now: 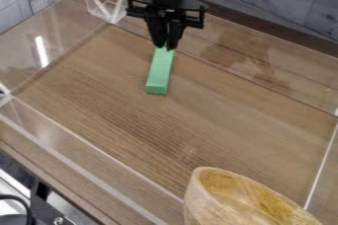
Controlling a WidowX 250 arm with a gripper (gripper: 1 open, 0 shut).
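A black robot arm with its gripper stands at the top centre of the camera view, fingers pointing down. Below it a green rectangular block lies lengthwise on the wooden table, its far end just under the fingertips. Whether the fingers are open or shut, and whether they touch the block, I cannot tell.
A yellow curved object sits at the bottom right. Clear plastic pieces line the upper left edge, and black cables show at the lower left. The middle and right of the table are otherwise bare.
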